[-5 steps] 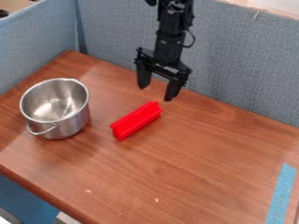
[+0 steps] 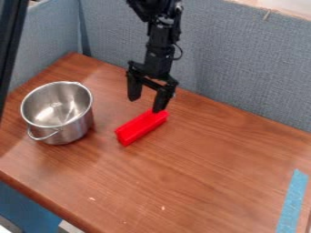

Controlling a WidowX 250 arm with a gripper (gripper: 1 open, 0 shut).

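My black gripper (image 2: 147, 94) hangs over the back part of the table, open, its fingertips just above and beside the far end of a red bar (image 2: 141, 127). The bar lies diagonally on the wooden table. Nothing shows between the fingers.
A steel pot (image 2: 56, 113) with side handles stands at the left. A light blue strip (image 2: 292, 202) lies at the front right. Padded grey walls (image 2: 243, 64) bound the back and left. The right of the wooden table (image 2: 195, 182) is otherwise clear.
My gripper has moved left and a little lower, toward the far end of the red bar. The bar and pot have not visibly moved.
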